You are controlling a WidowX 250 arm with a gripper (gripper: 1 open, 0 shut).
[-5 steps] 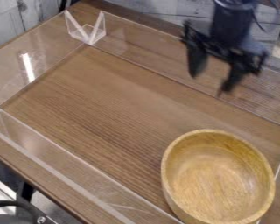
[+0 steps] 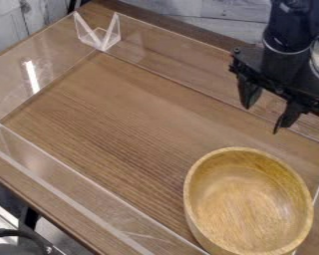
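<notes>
The black gripper [image 2: 266, 100] hangs at the upper right over the wooden table [image 2: 109, 129], its fingers pointing down. It is open and holds nothing. A tan oval bowl [image 2: 246, 199] sits at the lower right, below and apart from the gripper.
A clear plastic object [image 2: 99, 30] stands at the back left. Transparent edging runs along the table's left side, and black cables lie at the lower left corner. The middle of the table is clear.
The arm and gripper have come forward, toward the bowl, and appear larger and lower in the view. The bowl has not moved.
</notes>
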